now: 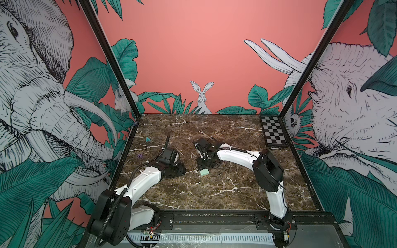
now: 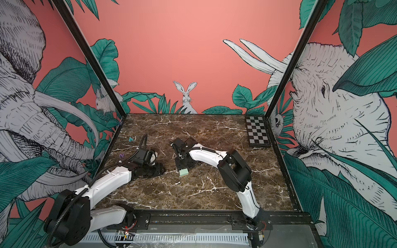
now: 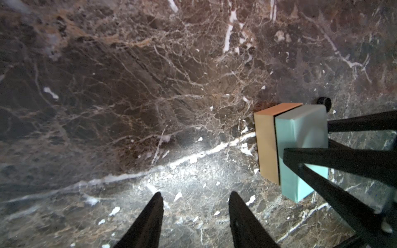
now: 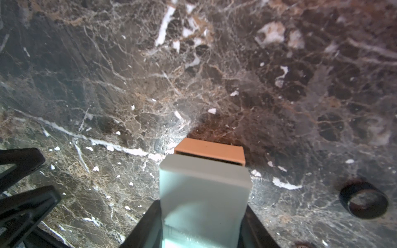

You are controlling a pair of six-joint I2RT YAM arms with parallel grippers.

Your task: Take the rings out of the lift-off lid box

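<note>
A small box with a tan body (image 3: 266, 144) and a mint-green lid (image 4: 204, 198) is on the marble table; a dark seam shows between body and lid. My right gripper has its fingers on either side of the lid, close to it; whether they press on it is unclear. Over bare table to the left, my left gripper is open and empty. A black ring (image 4: 364, 200) lies beside the box. The box's inside is hidden from every view.
A small teal object (image 1: 148, 139) and a purple one (image 1: 139, 155) lie at the table's left side. A checkered board (image 1: 273, 131) is at the back right. Both grippers are close together. The front and the back middle of the table are clear.
</note>
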